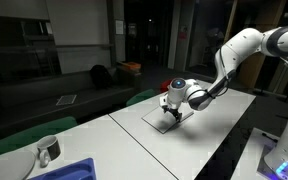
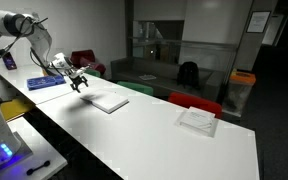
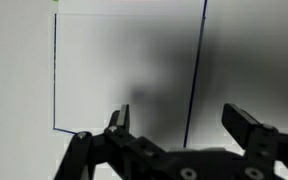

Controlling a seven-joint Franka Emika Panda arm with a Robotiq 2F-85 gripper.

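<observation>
A flat white board with thin dark edges [image 1: 162,121] lies on the white table. My gripper is above it, and the wrist view shows its two dark fingers wide apart with nothing between them. Between and beyond the fingers, the pale board surface [image 3: 124,65] shows a soft shadow and a long dark line along one side. From the second exterior view, the gripper [image 2: 78,84] hangs close to the left end of the board [image 2: 106,102]. The exact height over the board cannot be told.
In exterior view 1, a grey mug [image 1: 49,149], a white plate [image 1: 9,165] and a blue tray [image 1: 68,172] occupy the near left. A white tray [image 2: 196,122] stands far from the arm. The table between is clear; chairs line its far edge.
</observation>
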